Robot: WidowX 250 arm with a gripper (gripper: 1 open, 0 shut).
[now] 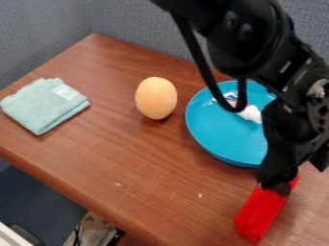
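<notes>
My black gripper [278, 179] reaches down at the right over a long red object [261, 213] near the table's front right, its tip at that object's upper end; the fingers are open as far as they show, though partly hidden by the wrist. A blue plate [225, 139] lies behind, partly covered by my arm, with a white item [249, 112] on it. A light-orange ball [156, 98] stands left of the plate.
A folded light-blue cloth [44, 106] lies on the left of the wooden table [115, 173]. The middle and front left of the table are clear. Grey panels stand behind, and the table's edge runs along the left.
</notes>
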